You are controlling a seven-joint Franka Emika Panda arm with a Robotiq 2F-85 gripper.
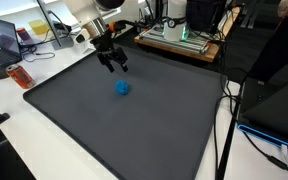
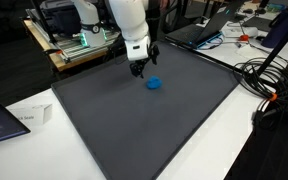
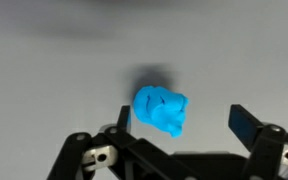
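A small bright blue object (image 1: 122, 88) of lumpy shape lies on the dark grey board. My gripper (image 1: 114, 63) is open just behind it in exterior view 1. In exterior view 2 the same blue object (image 2: 154, 83) is below and slightly right of the gripper (image 2: 144, 67). Seen from the wrist, the blue object (image 3: 161, 109) rests on the surface within the span of the parted fingertips, nearer the left one. Nothing is gripped, and the object appears apart from both fingers.
Wide bare stretches of the board (image 1: 134, 125) surround the object. An orange-red can (image 1: 20, 76) and a laptop (image 1: 8, 37) stand off its left side in exterior view 1. Black cables (image 2: 259, 75) lie beyond the board's right edge in exterior view 2.
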